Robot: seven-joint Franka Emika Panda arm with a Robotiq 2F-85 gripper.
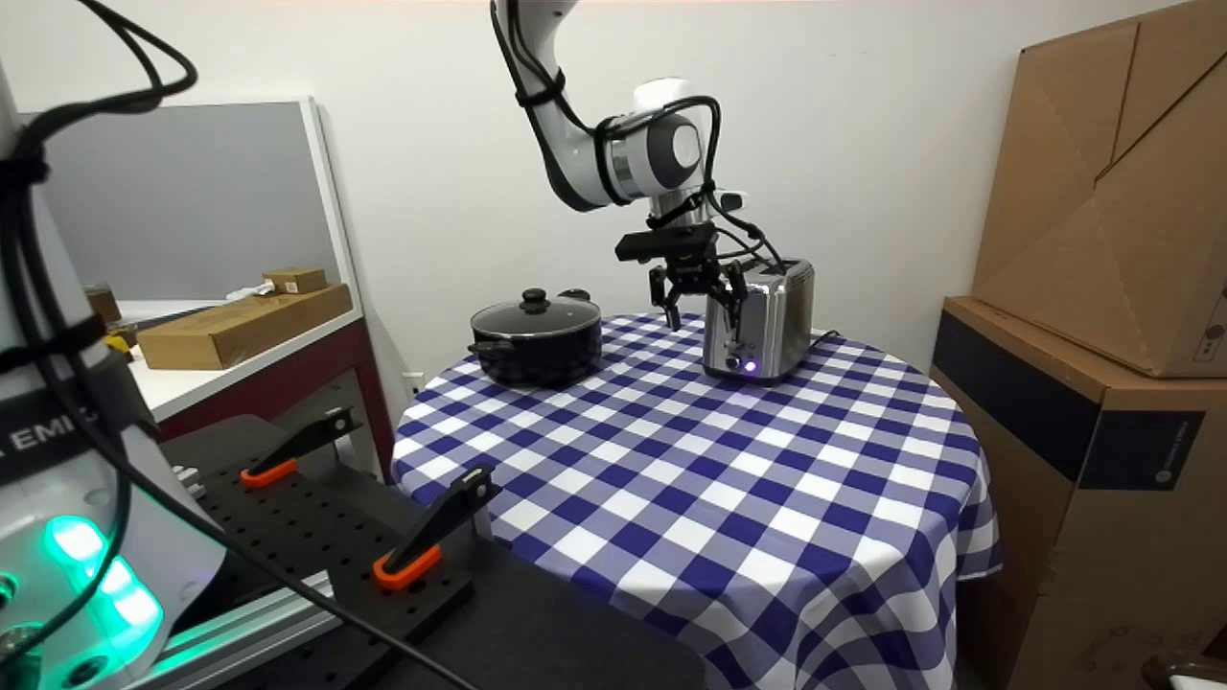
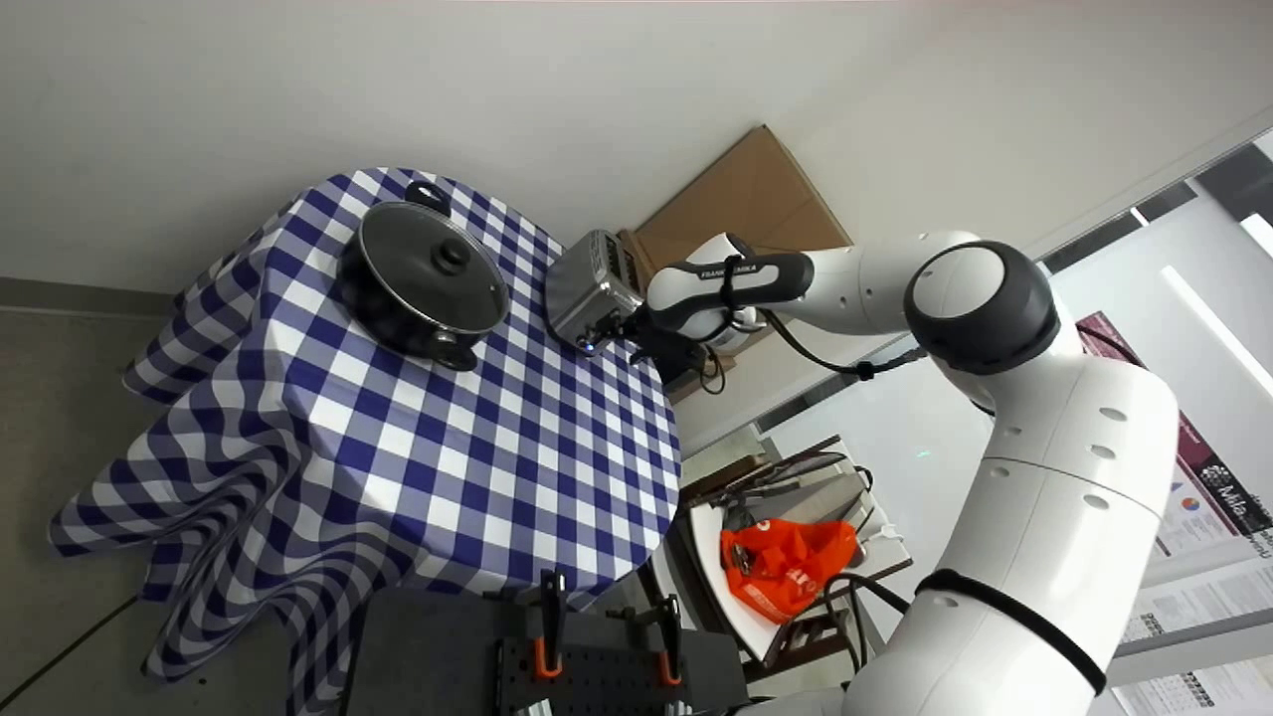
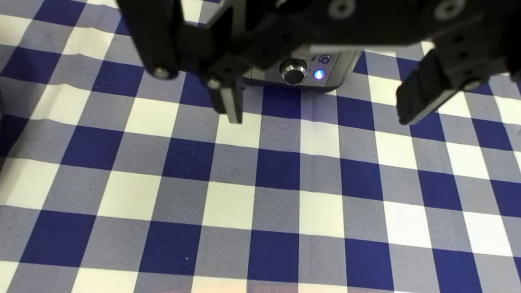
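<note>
A silver toaster [image 1: 779, 328] stands upright on the checked tablecloth, its small light glowing blue-violet. My gripper [image 1: 703, 320] hangs in front of it, open, its fingers spread wide with nothing between them. In the wrist view the toaster's front [image 3: 305, 73], with its knob and lit button, shows beyond the gap of the gripper; the upper part with the lever is hidden behind the gripper body. Seen from exterior view 2, the toaster [image 2: 587, 286] is partly covered by the arm, and whether a finger touches it I cannot tell.
A black pot [image 1: 537, 341] with a glass lid sits on the table left of the toaster. Large cardboard boxes [image 1: 1035, 460] stand right of the table, and a wall rises behind. The tablecloth's front half [image 1: 736, 506] is clear.
</note>
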